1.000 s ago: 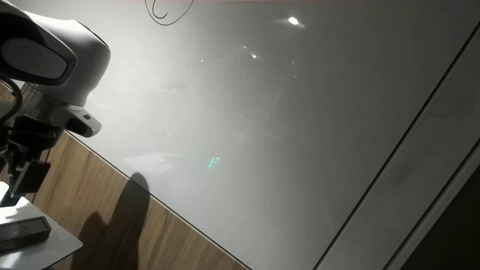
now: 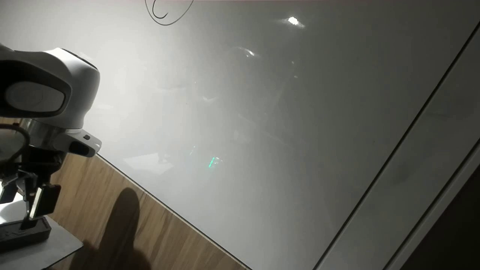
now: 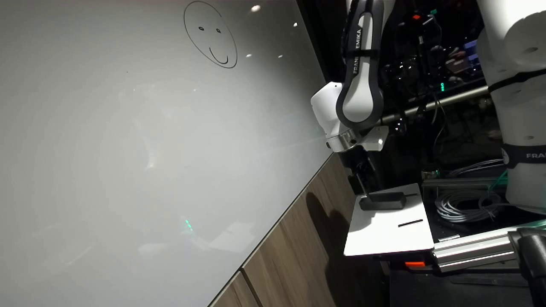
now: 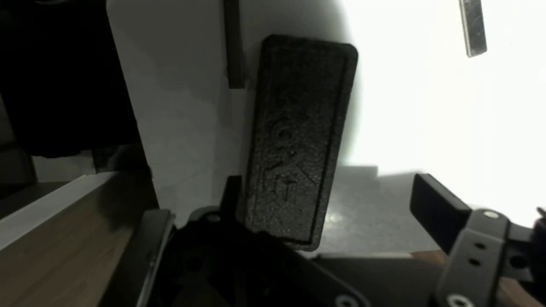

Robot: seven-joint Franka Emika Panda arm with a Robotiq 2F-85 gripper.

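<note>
A dark oblong block (image 4: 302, 143) with raised lettering on top, possibly an eraser, lies on a small white board (image 3: 384, 230). Open fingers mark my gripper in the wrist view, one dark finger (image 4: 233, 197) by the block's left edge and the other well clear on its right. Nothing is held. From the second exterior view, the gripper (image 3: 366, 186) points down at the block's left end, very close to it. Whether a fingertip touches the block I cannot tell.
A big glossy whiteboard (image 3: 128, 153) bears a drawn smiley face (image 3: 210, 35). Wood panelling (image 3: 286, 256) runs below it. On the small white board lies a thin dark strip (image 3: 410, 222). Coiled cables (image 3: 463, 204) and the white base of my arm (image 3: 527, 112) are to the right.
My arm has come down and the gripper has dropped from above the small board to the block. The block has stayed where it was.
</note>
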